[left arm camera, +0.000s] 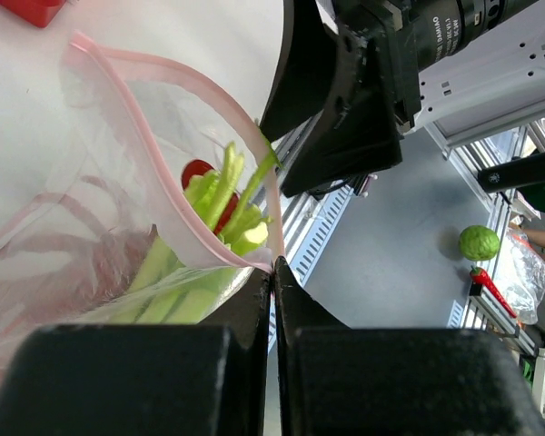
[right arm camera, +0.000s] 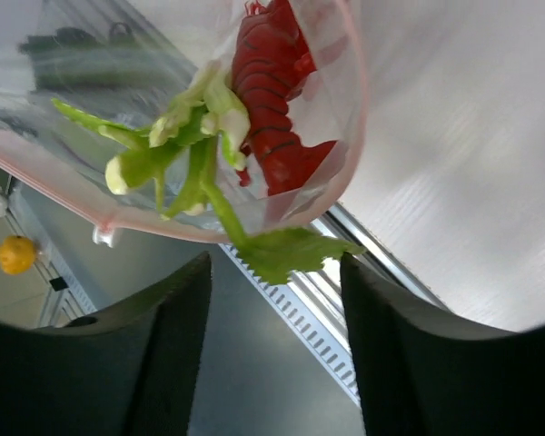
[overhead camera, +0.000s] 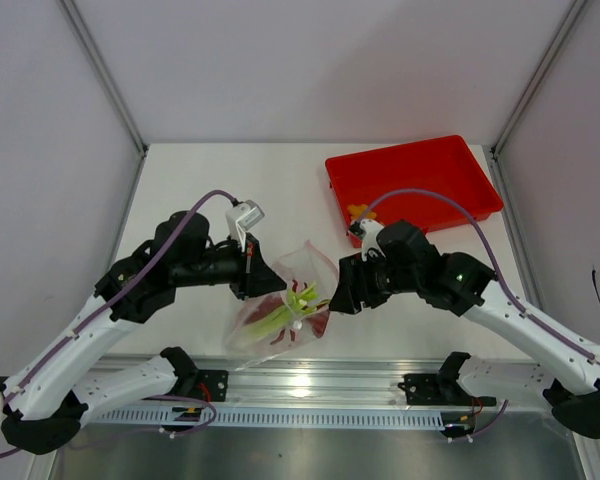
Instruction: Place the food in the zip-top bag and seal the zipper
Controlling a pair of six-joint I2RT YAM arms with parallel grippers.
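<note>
The clear zip bag [overhead camera: 260, 325] with pink zipper lies open near the table's front, holding pale green stalks [left arm camera: 154, 272] and a red lobster-like toy [right arm camera: 268, 113]. A leafy tip [right arm camera: 291, 250] of the stalks sticks out over the bag's rim. My left gripper is shut at the bag's rim, where the film meets its fingertips. My right gripper is open at the bag's mouth, with that leaf between or just beyond its fingertips.
A red bin [overhead camera: 415, 170] with orange items stands at back right. The left of the table [overhead camera: 185, 190] is bare. The metal front edge lies just below the bag.
</note>
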